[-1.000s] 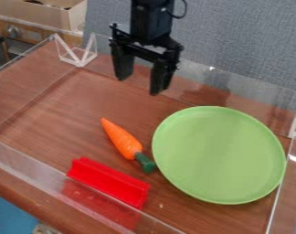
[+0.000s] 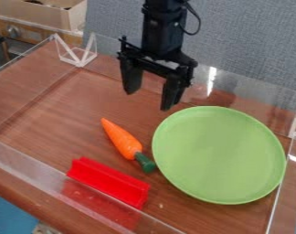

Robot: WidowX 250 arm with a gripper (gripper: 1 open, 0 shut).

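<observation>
My black gripper point(image 2: 150, 91) hangs open over the back middle of the wooden tray, with nothing between its fingers. Below it, an orange toy carrot point(image 2: 123, 140) with a green top lies on the wood. A large green plate point(image 2: 219, 154) lies to the right of the carrot. A red block-like object point(image 2: 109, 181) lies at the front left, by the clear front wall.
Clear low walls with white corner brackets point(image 2: 75, 53) edge the wooden surface point(image 2: 53, 101). Its left and back-left part is bare. A cardboard box point(image 2: 41, 14) stands outside at the back left.
My gripper has shifted slightly over the back of the tray during the last second. The carrot, plate and red object look unmoved.
</observation>
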